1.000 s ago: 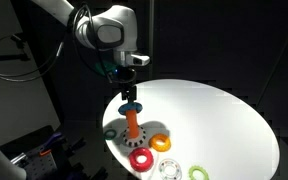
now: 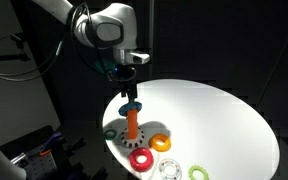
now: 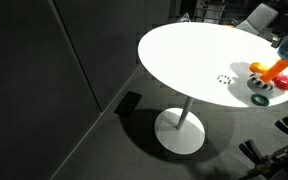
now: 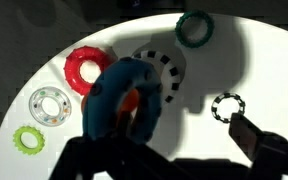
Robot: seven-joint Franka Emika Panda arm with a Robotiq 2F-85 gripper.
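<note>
An orange post (image 2: pixel 132 127) stands near the left edge of the white round table, with a blue ring (image 2: pixel 131 108) at its top. In the wrist view the blue ring (image 4: pixel 124 95) looms large close to the camera, around the post's orange tip, beside the left finger. My gripper is open, its two dark fingers wide apart and nothing held between them. Seen from exterior view 1, the gripper (image 2: pixel 126 92) hangs just above the ring. Whether a finger touches the ring, I cannot tell.
Around the post lie a red ring (image 2: pixel 141 159), an orange ring (image 2: pixel 160 142), a white ring (image 2: pixel 170 169), a light green ring (image 2: pixel 199 173), a dark green ring (image 4: pixel 194 29) and a small dotted ring (image 4: pixel 227 107). The table's far right (image 2: pixel 234 120) is bare.
In exterior view 1 the arm has shifted slightly up. The blue ring, the post and the rings on the table look unmoved.
</note>
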